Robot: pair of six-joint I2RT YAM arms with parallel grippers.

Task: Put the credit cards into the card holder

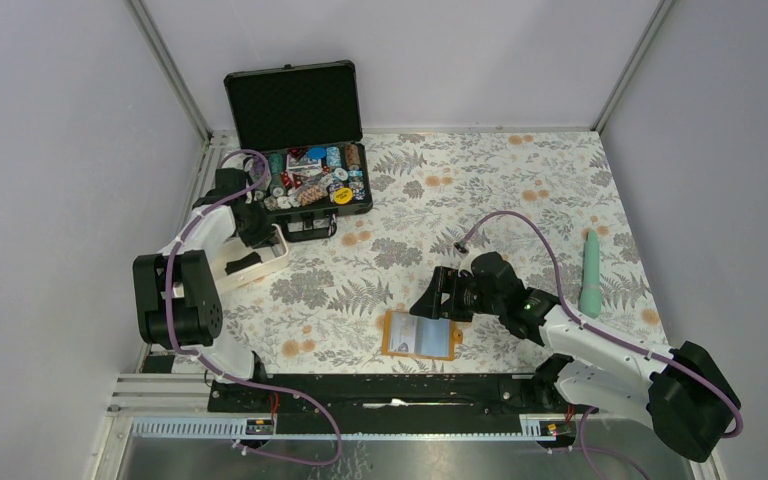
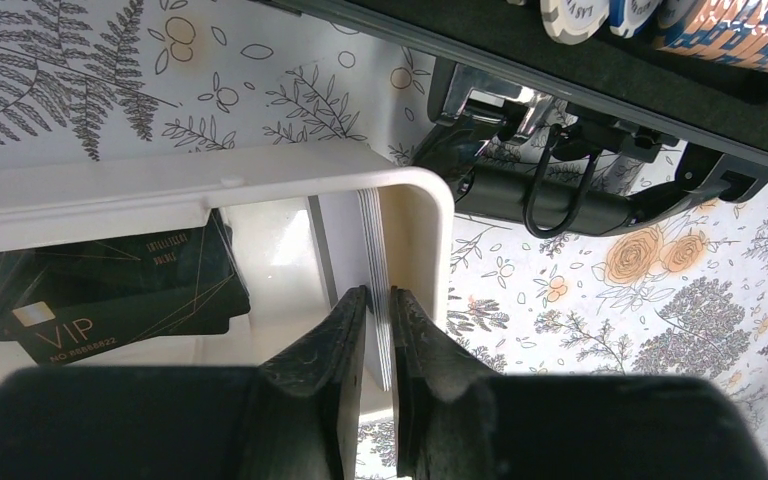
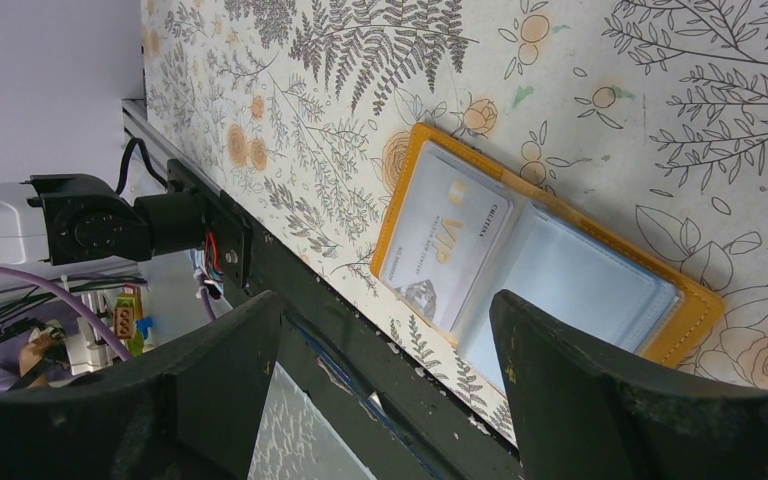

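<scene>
In the left wrist view, a stack of pale cards (image 2: 371, 230) stands on edge at the right end of a white tray (image 2: 290, 172). My left gripper is shut on the cards, its fingertips low on the stack. Black VIP cards (image 2: 120, 285) lie flat in the same tray, to the left. The orange-edged card holder (image 3: 695, 318) lies open on the table in the right wrist view, a silver VIP card (image 3: 447, 235) in one clear pocket; the other pocket looks empty. Over the holder, my right gripper is open with nothing between its fingers.
An open black case (image 1: 368, 190) full of chips and small items stands behind the tray, its handle (image 2: 550, 195) close to the tray's corner. A green bottle-like object (image 1: 590, 272) lies at the right. The table's middle is clear.
</scene>
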